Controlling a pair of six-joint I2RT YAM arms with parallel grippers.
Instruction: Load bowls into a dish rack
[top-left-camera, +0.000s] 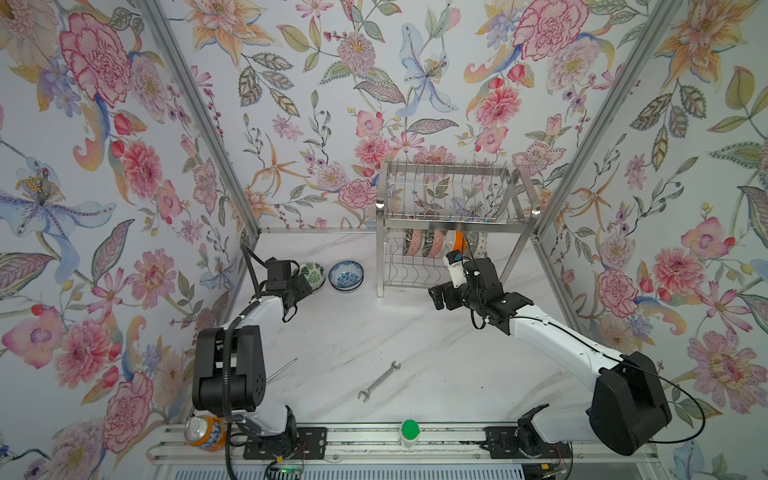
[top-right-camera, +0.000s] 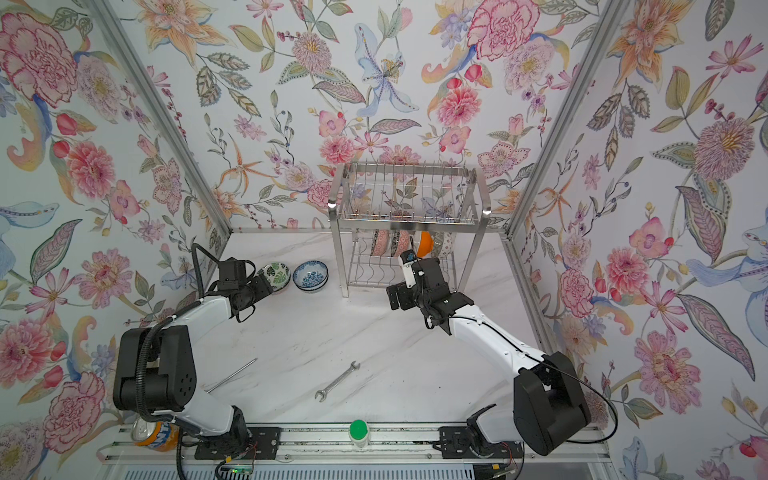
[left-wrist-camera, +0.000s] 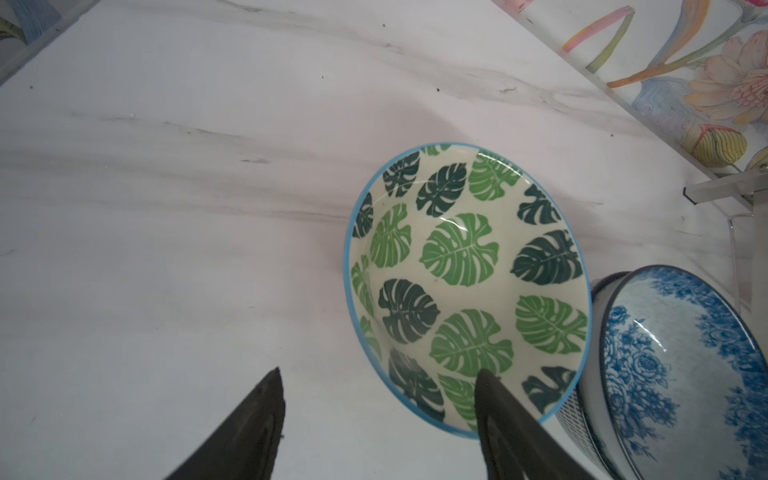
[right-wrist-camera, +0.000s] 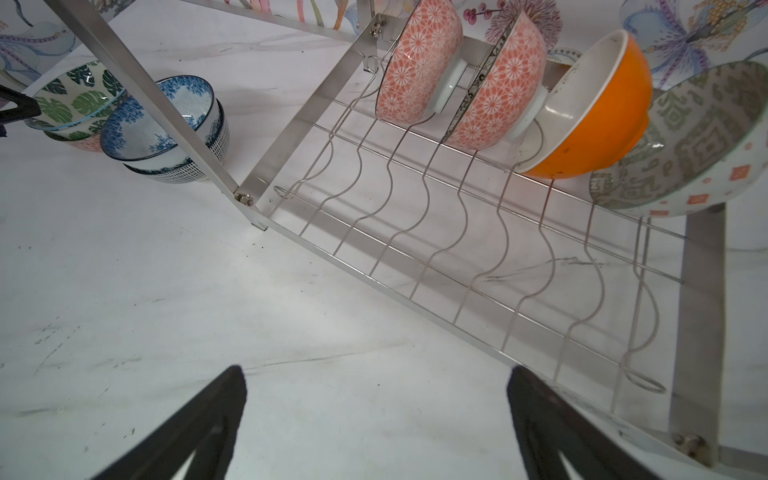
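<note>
The bowl with green leaves (left-wrist-camera: 460, 252) stands at the left of the table, seemingly stacked on a pinkish bowl (right-wrist-camera: 85, 144). My left gripper is over its near-left edge, fingers parted, one finger overlapping the rim in view; whether it touches is unclear. Beside it is a blue-flowered bowl (left-wrist-camera: 680, 376), resting on a dark-patterned one (right-wrist-camera: 180, 169). On the rack's (right-wrist-camera: 376, 280) lower shelf, two pink bowls (right-wrist-camera: 420, 60), an orange bowl (right-wrist-camera: 600, 112) and a grey-patterned bowl (right-wrist-camera: 688, 144) stand tilted. My right gripper is open and empty in front of the rack.
The rack's upper shelf (top-left-camera: 444, 216) is empty. A wrench (top-left-camera: 379, 381) and a thin rod (top-left-camera: 281, 369) lie on the near part of the table. The table's middle (top-left-camera: 360, 328) is clear. Patterned walls enclose the sides and back.
</note>
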